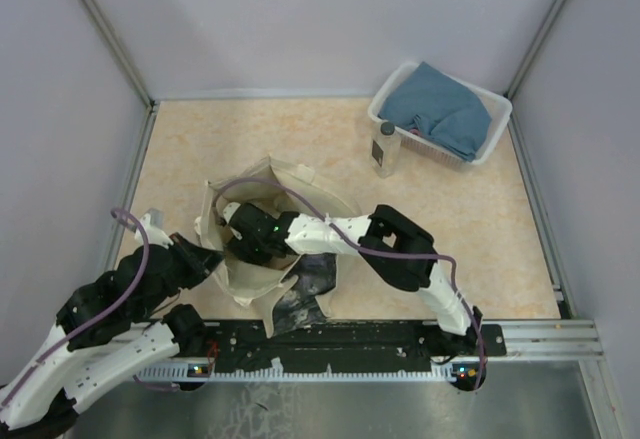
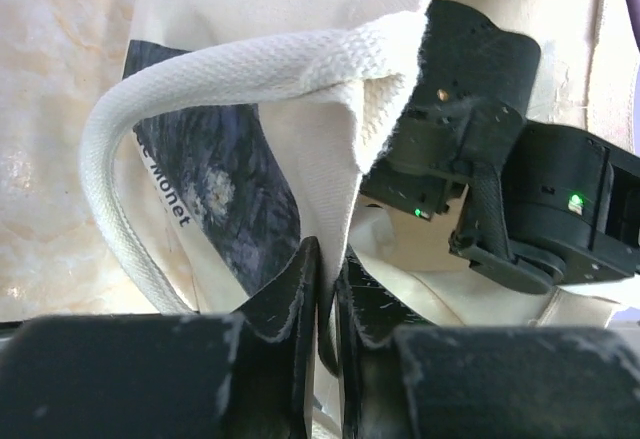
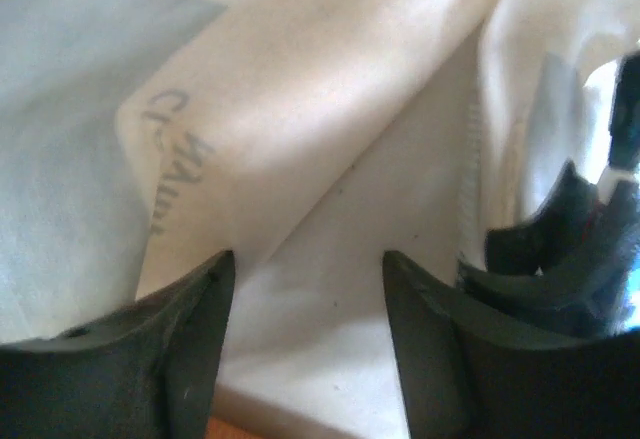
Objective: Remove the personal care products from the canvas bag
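The canvas bag sits open near the front of the table, a dark printed panel on its front. My left gripper is shut on the bag's rim, the cloth pinched upright between its fingers; a handle loops beside it. My right gripper is down inside the bag, its tips hidden in the top view. In the right wrist view that gripper has its fingers apart with only pale canvas visible between them. A sliver of orange-brown shows below, and a dark, shiny shape at right is too blurred to name.
A clear bottle with a dark cap stands at the back, beside a white basket holding a blue cloth. The table's right side and back left are bare.
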